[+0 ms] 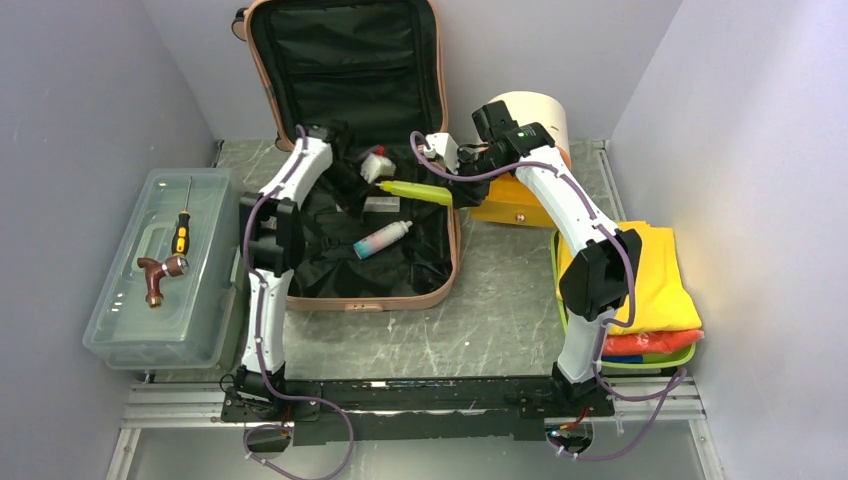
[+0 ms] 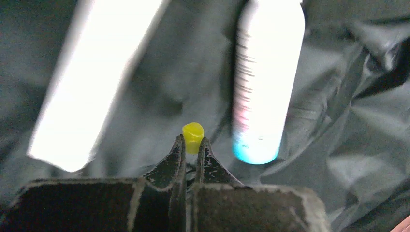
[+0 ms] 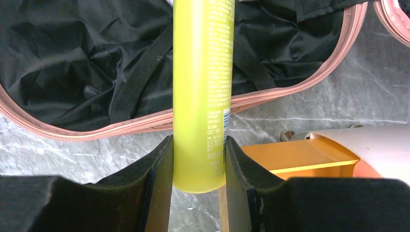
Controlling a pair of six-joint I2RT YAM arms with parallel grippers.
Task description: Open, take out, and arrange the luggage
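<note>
The open suitcase [image 1: 370, 300] has a black lining. Above its right side my right gripper holds a long yellow bottle [image 3: 202, 82] crosswise. My left gripper is over the suitcase interior, its fingertips closed on a small yellow piece [image 2: 192, 133]; what that piece belongs to is hidden. Below it lie a white and blue spray bottle [image 2: 263, 82] and a white oblong item [image 2: 96, 77], both on the lining.
A clear lidded box [image 1: 120, 310] with a screwdriver and hammer-like tool stands left. An orange drawer unit [image 1: 515, 208] is behind the right arm. A green basket [image 1: 650, 362] of folded cloths is right. The front centre floor is clear.
</note>
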